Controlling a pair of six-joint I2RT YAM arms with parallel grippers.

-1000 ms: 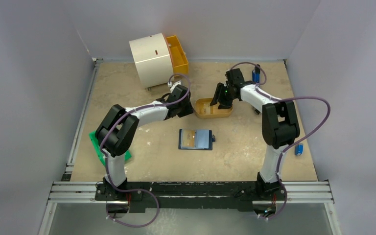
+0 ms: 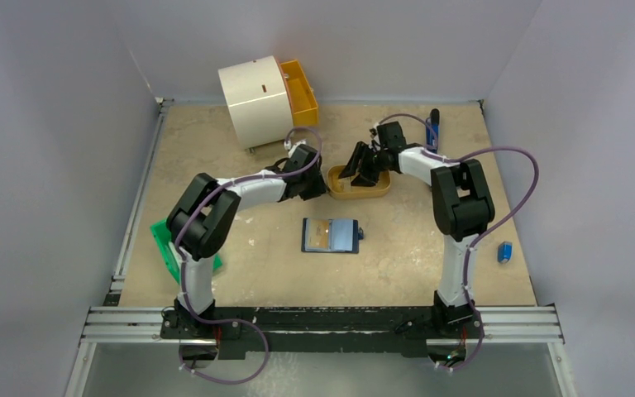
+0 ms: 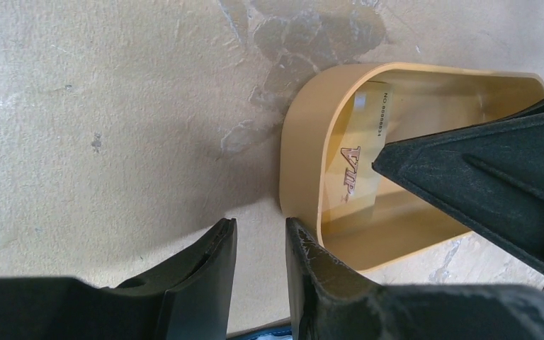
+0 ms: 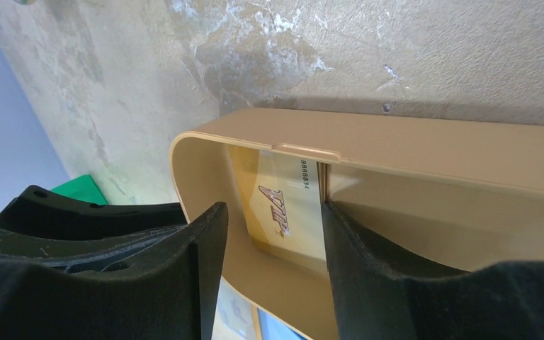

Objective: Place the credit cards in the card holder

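A pale VIP card (image 4: 283,205) lies inside the tan tray (image 4: 397,134) at its left end, with brown card edges showing along its right side. My right gripper is shut on the card, one finger on either side of it; whether the tray's end wall is also caught between them, I cannot tell. In the left wrist view my left gripper is part open beside the tray's end, bare table between its fingers. Its right finger (image 3: 299,244) looks close to the tray wall. An opened dark-edged card holder (image 2: 343,236) lies flat in front of the tray.
A white drum (image 2: 256,99) with an orange drawer (image 2: 299,91) stands behind. Green bin (image 2: 165,244) at left is partly under the left arm. A small blue object (image 2: 504,252) lies at the right edge. Table in front of the card holder is clear.
The right gripper has moved left within the tray towards its left end. The tray has shifted slightly left. The left arm has barely moved.
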